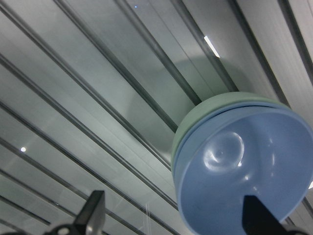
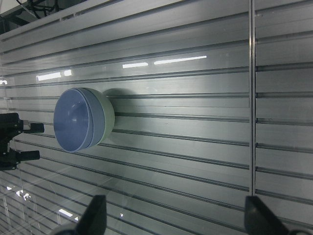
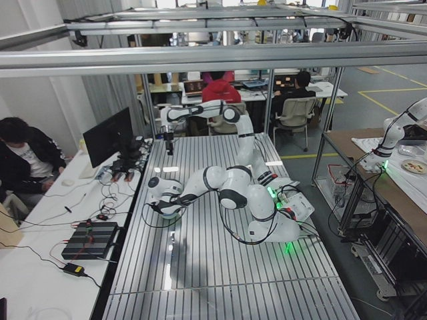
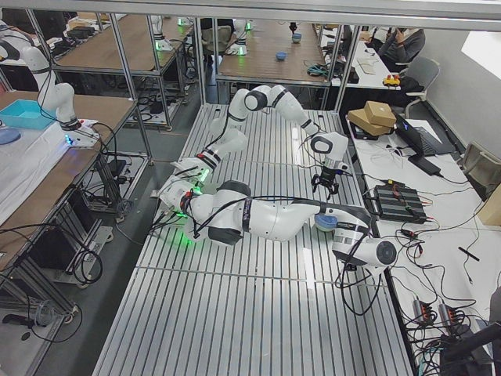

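A stack of nested bowls, blue on top [image 1: 259, 166] and pale green beneath [image 1: 200, 115], rests on the slatted metal table [image 2: 176, 156]. In the left wrist view my left gripper is off to one side of the stack, only the right one of its open fingers in front of the blue bowl. The right camera view shows the bowls [image 4: 326, 222] partly behind that arm. My right gripper [image 4: 325, 184] hangs beyond them toward the far end, fingers apart with nothing seen between them; in its own wrist view the stack [image 2: 83, 117] lies up and left of its fingertips [image 2: 93, 215].
A white side table [image 3: 47, 280] with a monitor [image 3: 110, 137], cables and black boxes runs along one edge. Aluminium frame posts surround the table. The near part of the slatted surface in the right camera view is clear.
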